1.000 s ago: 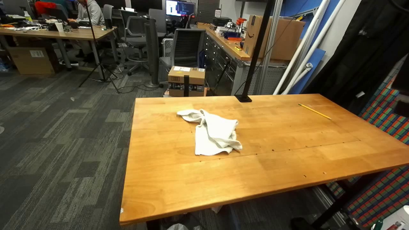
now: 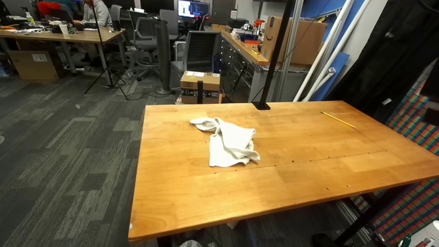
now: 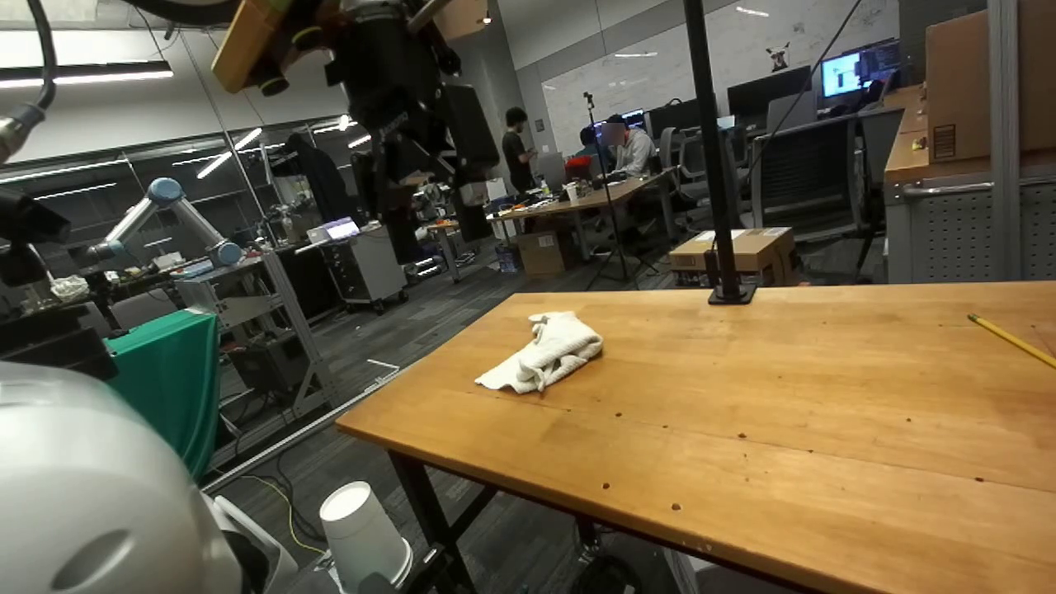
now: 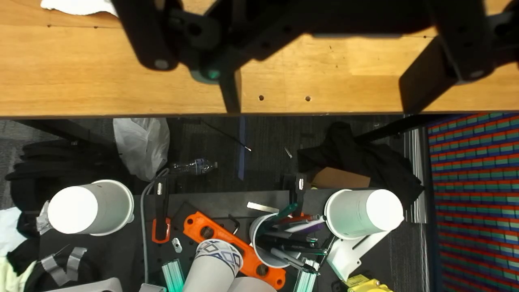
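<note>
A crumpled white cloth (image 2: 232, 142) lies on the left half of the wooden table (image 2: 185, 197). Exterior view 2 shows the same cloth (image 3: 554, 348) near the table's left end, and only its edge (image 4: 80, 5) enters the wrist view at top left. High above the table's left side hangs my gripper (image 3: 437, 223), well clear of the cloth. Seen from the wrist, my gripper is open: its fingers stand wide apart over the table's front edge, with nothing between them. Toward the far right of the table lies a yellow pencil (image 2: 338, 119).
A black post (image 2: 262, 105) rises from the table's back edge. Below the front edge, the wrist view has a dark shelf with white cups (image 4: 73, 209), a cup of pens (image 4: 272, 243) and an orange tool (image 4: 233, 245). Most of the tabletop is bare.
</note>
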